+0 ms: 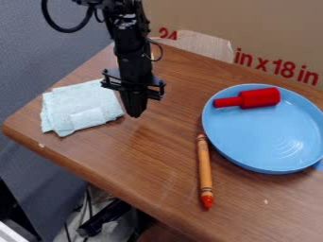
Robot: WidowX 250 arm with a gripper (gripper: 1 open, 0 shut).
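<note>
The black gripper [134, 101] hangs over the left part of the wooden table, just to the right of a folded pale cloth [78, 111]; whether it is open or shut is hard to tell. An orange crayon [203, 170] with a red tip lies near the front right. A blue plate [263, 142] holds a red cylinder with a handle [258, 96] at its back edge.
A cardboard box [252, 33] stands along the back. The table's front left edge [89, 173] drops to dark floor and cables. Bare wood [151, 161] fills the middle front.
</note>
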